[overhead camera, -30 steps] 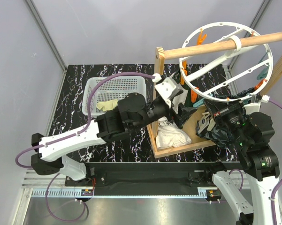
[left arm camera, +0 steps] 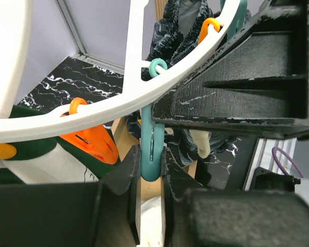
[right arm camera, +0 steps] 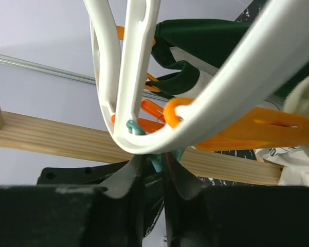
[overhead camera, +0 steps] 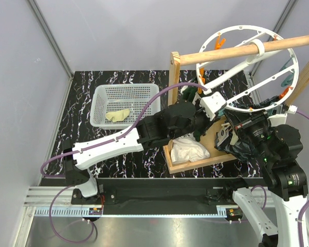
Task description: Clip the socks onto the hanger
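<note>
The white round hanger [overhead camera: 247, 109] hangs from a wooden bar. In the left wrist view, my left gripper is shut on the lower end of a teal clip [left arm camera: 152, 141] hooked to the rim. My right gripper is at this clip from the other side, its fingers [left arm camera: 221, 98] against the upper part; how far they are apart is unclear. A green and white sock [left arm camera: 56, 159] hangs beside an orange clip [left arm camera: 95, 141]. A dark patterned sock [left arm camera: 167, 41] shows behind the rim. No sock is visible in the teal clip's end.
A white basket [overhead camera: 98, 105] with a yellowish cloth [overhead camera: 117, 115] stands left on the black marbled table. White cloth [overhead camera: 189, 150] lies in the wooden base [overhead camera: 205, 163] under the hanger. Wooden posts and both arms crowd the hanger; the table's left side has free room.
My left arm has moved right and slightly down from beside the left post to the hanger's front rim, where its gripper now holds the teal clip. The right arm has barely moved.
</note>
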